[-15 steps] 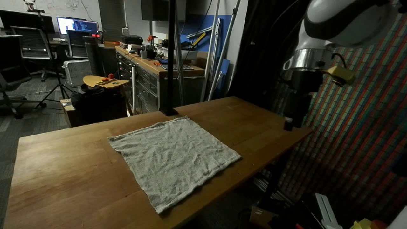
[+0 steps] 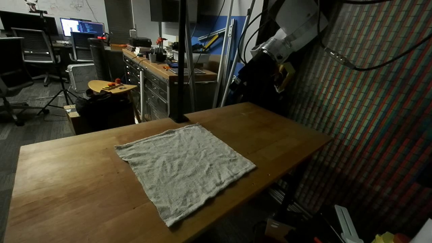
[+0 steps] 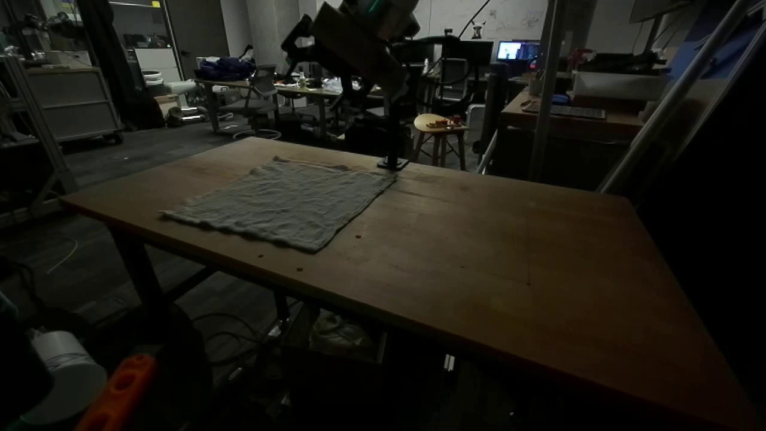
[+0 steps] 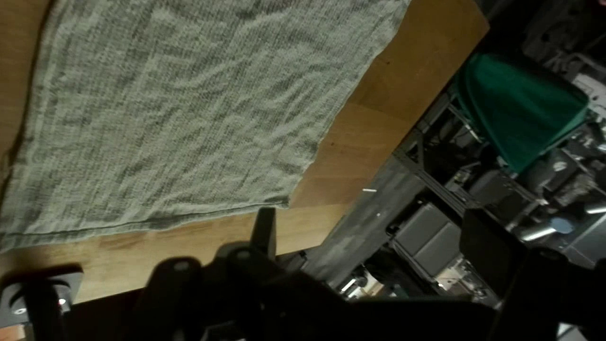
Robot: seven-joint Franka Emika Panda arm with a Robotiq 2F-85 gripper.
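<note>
A grey-beige cloth (image 2: 184,164) lies spread on the wooden table, lightly wrinkled, its edges mostly straight. In exterior view 2 the same cloth (image 3: 276,201) covers the left part of the tabletop. Seen from the wrist, the cloth (image 4: 187,108) fills the upper left, apart from my fingers. My gripper is open, with a wide gap and nothing held between its fingers. The arm is raised and tilted in exterior view 1, where the dark gripper blends into the background.
A dark post (image 2: 178,97) stands at the table's back edge, close behind the cloth. The right half of the table (image 3: 502,244) is bare apart from tiny specks. Hanging cables (image 2: 344,60) cross near the arm.
The arm has swung up and left in exterior view 1, from pointing straight down near the table's right corner to a raised, tilted pose. The cloth has not moved.
</note>
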